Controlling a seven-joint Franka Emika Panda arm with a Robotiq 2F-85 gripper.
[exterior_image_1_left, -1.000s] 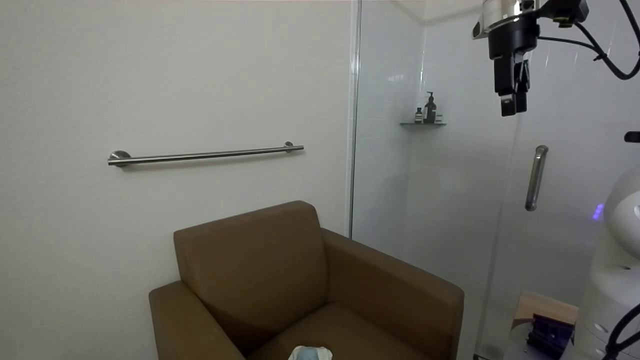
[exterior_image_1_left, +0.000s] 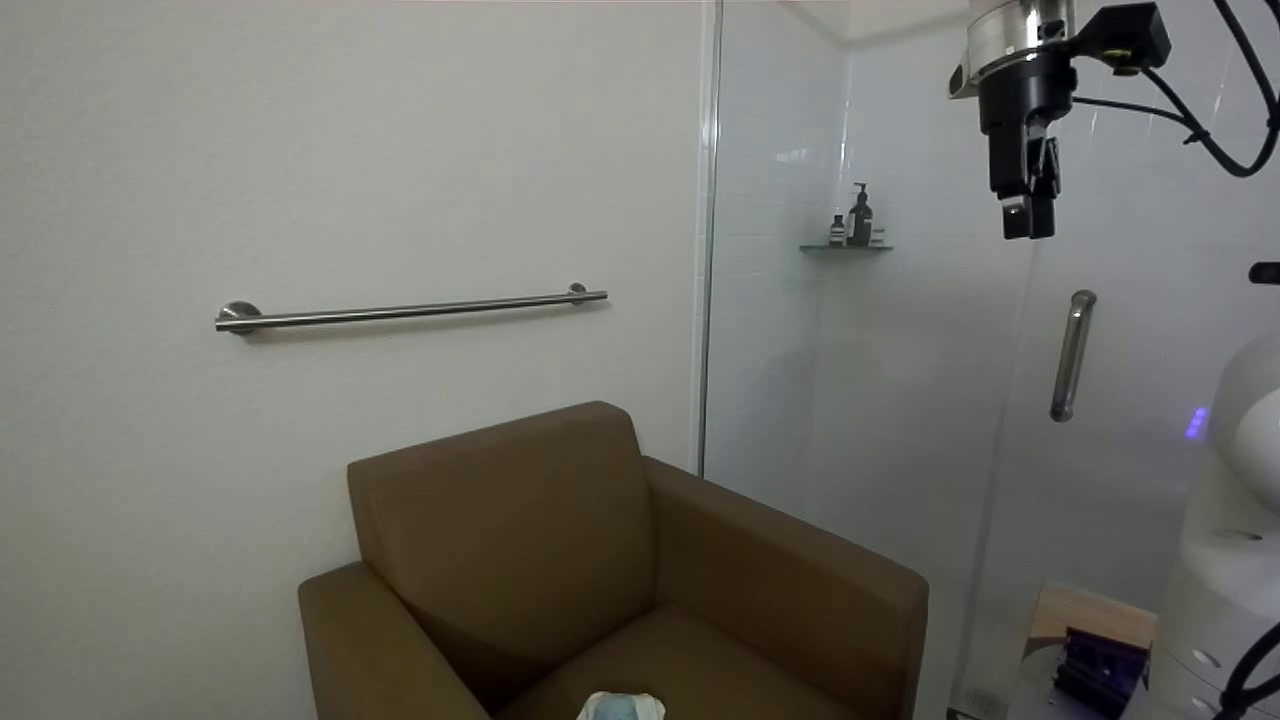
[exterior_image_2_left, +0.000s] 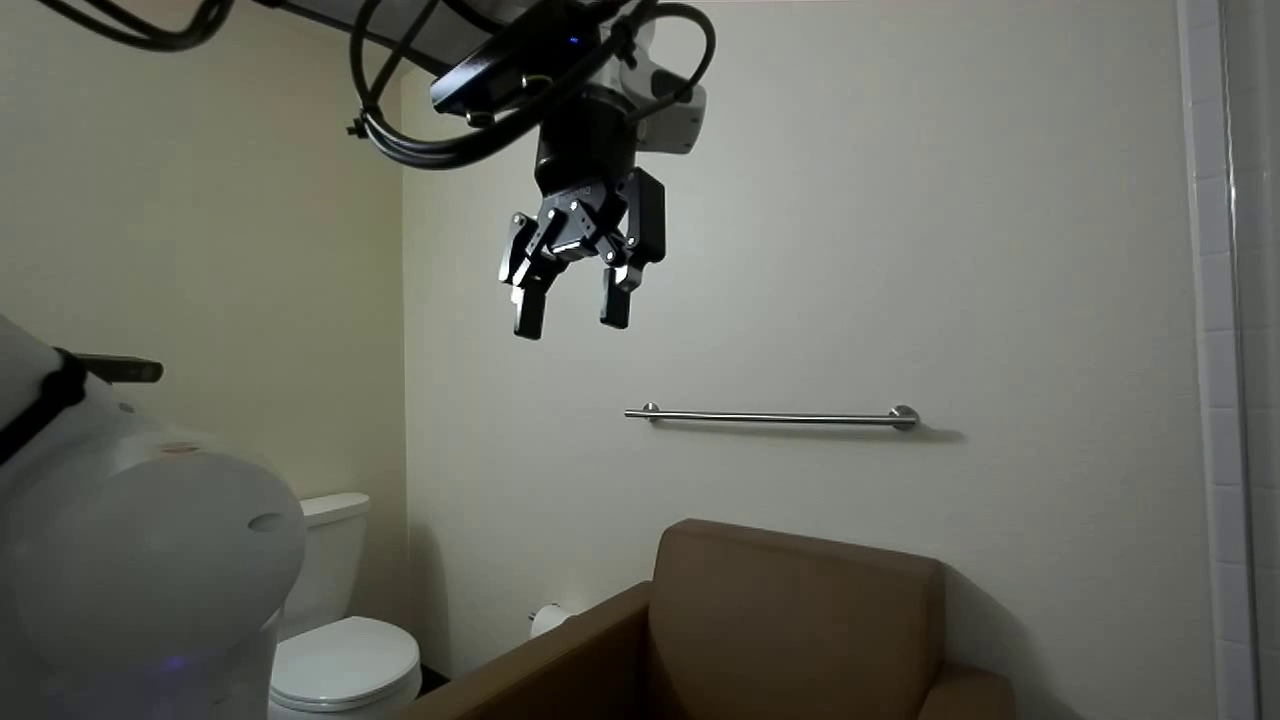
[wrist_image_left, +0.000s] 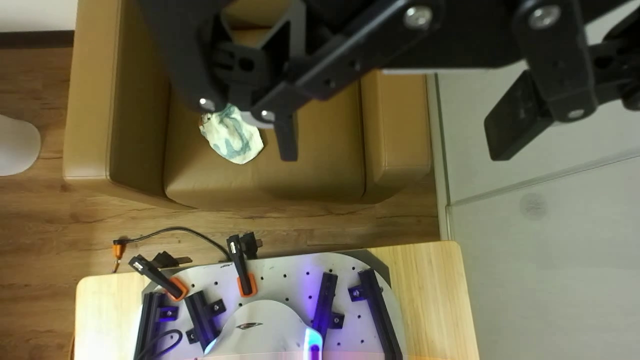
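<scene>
On the seat of the brown armchair (wrist_image_left: 318, 150) lies a crumpled white and blue-green cloth (wrist_image_left: 234, 139), partly covered by my gripper's linkage in the wrist view. Only the top of that cloth (exterior_image_1_left: 620, 707) shows at the bottom edge of exterior view 1. High in the air, my gripper (exterior_image_2_left: 571, 314) points downward with its two fingers apart and nothing between them. It hangs well above the chair, touching nothing. In the wrist view the gap between the fingertips is wide.
A metal towel bar (exterior_image_2_left: 774, 418) is fixed to the wall behind the chair. Glass shower panels with a door handle (exterior_image_1_left: 1072, 356) stand to one side. Below is the robot's wooden base table (wrist_image_left: 429, 288) with black clamps. A toilet (exterior_image_2_left: 342, 660) stands in the corner.
My gripper has come down very slightly in exterior view 1, and its cable has shifted with it. The armchair and cloth look unchanged.
</scene>
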